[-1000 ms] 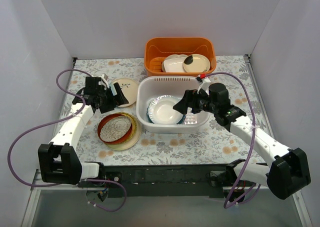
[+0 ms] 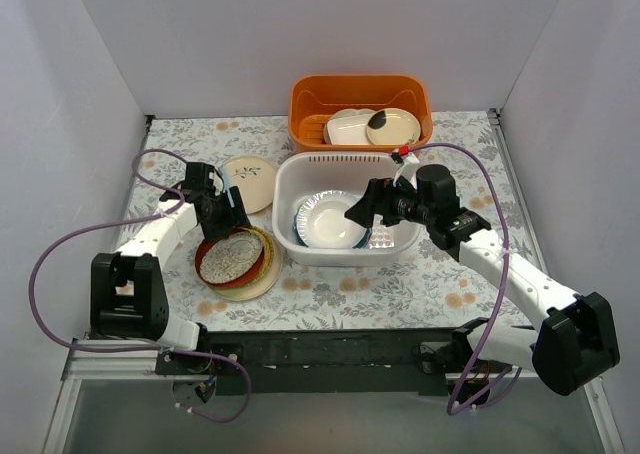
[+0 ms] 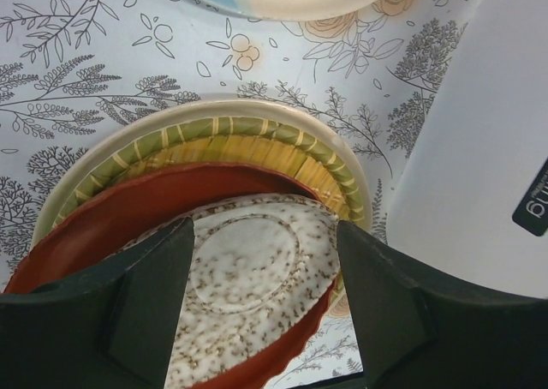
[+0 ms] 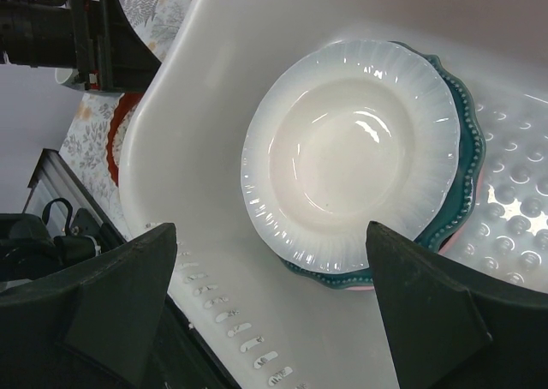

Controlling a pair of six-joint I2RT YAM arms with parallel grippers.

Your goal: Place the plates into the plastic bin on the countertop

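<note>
A stack of plates sits on the left: a speckled plate (image 2: 228,260) in a red plate (image 3: 128,213), on a yellow woven-pattern plate (image 3: 257,150). My left gripper (image 2: 228,214) is just above it, fingers apart, nothing visibly held. A cream plate (image 2: 250,179) lies behind it. The white bin (image 2: 345,164) holds a white plate (image 4: 351,158) on teal and pink ones. My right gripper (image 2: 367,204) hangs open over the bin.
An orange bin (image 2: 315,94) with several plates and trays stands at the back. The patterned countertop (image 2: 470,274) has free room at the right.
My left gripper has moved down and toward the front, to just over the plate stack. The right arm is almost unmoved.
</note>
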